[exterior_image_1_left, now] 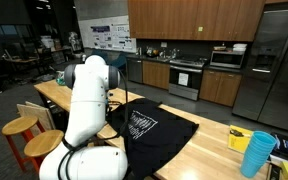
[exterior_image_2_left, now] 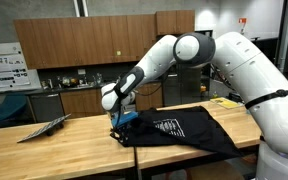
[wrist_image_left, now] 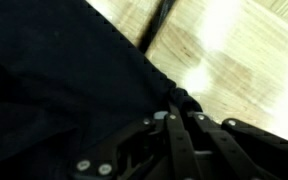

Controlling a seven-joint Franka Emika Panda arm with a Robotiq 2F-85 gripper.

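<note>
A black cloth with pale print (exterior_image_1_left: pixel 142 123) lies spread on the wooden table. In the wrist view, my gripper is shut on a gathered edge of this black cloth (wrist_image_left: pixel 74 75), and bare wood shows beyond it. The second exterior view has the gripper (exterior_image_2_left: pixel 120 133) low over the tabletop, at the cloth's left end, where the fabric (exterior_image_2_left: pixel 149 128) bunches and rises a little. Farther right the cloth (exterior_image_2_left: pixel 196 122) lies flatter. The arm partly hides the gripped edge in the first exterior view.
Blue cups (exterior_image_1_left: pixel 257 153) and a yellow item (exterior_image_1_left: pixel 240 137) occupy the table's right end. A dark gap (wrist_image_left: pixel 157 25) crosses the wood beside the cloth. Stools (exterior_image_1_left: pixel 22 125) stand left of the table. Bare tabletop (exterior_image_2_left: pixel 44 155) extends left of the gripper.
</note>
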